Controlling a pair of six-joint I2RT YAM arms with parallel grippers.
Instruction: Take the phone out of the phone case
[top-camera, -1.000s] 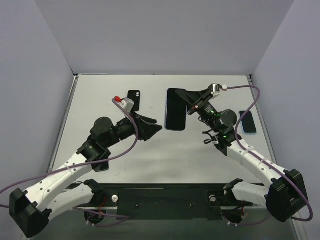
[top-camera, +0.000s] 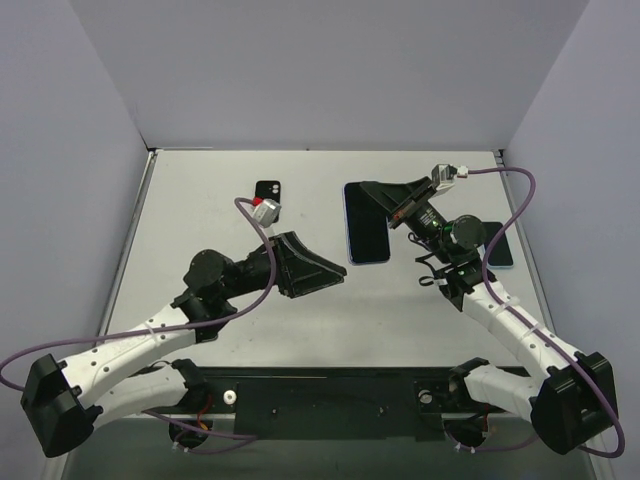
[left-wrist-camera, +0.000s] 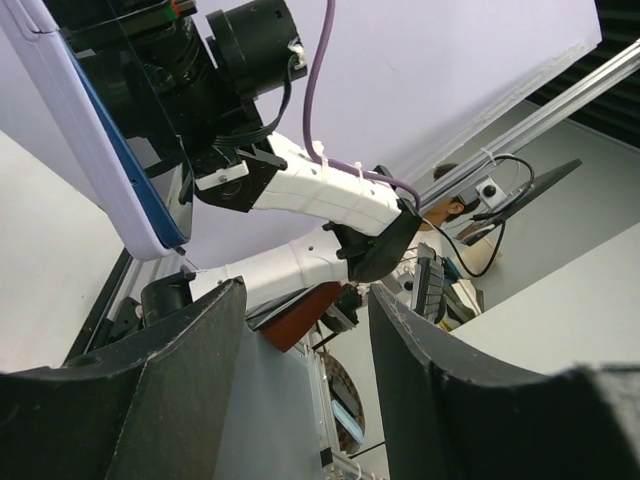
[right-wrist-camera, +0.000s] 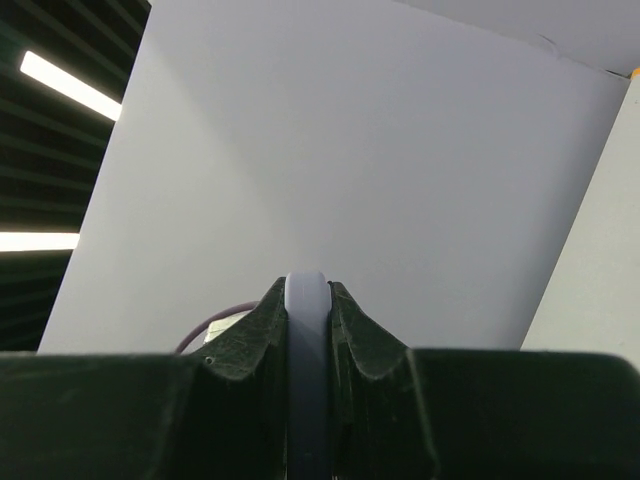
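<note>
A dark phone in a pale lilac case (top-camera: 368, 230) hangs upright in the top view, held at its upper end by my right gripper (top-camera: 375, 190). In the right wrist view the case edge (right-wrist-camera: 308, 390) is clamped between that gripper's fingers. In the left wrist view the case's pale side (left-wrist-camera: 90, 130) shows at upper left, with the dark phone inside. My left gripper stands open, empty, to the left of and slightly below the phone, as the top view also shows.
A dark phone (top-camera: 268, 188) lies at the back, another (top-camera: 497, 250) at the right edge behind my right arm. The middle table (top-camera: 320, 320) is bare. Walls bound the back and sides.
The right gripper and phone, after shifting right earlier, moved little.
</note>
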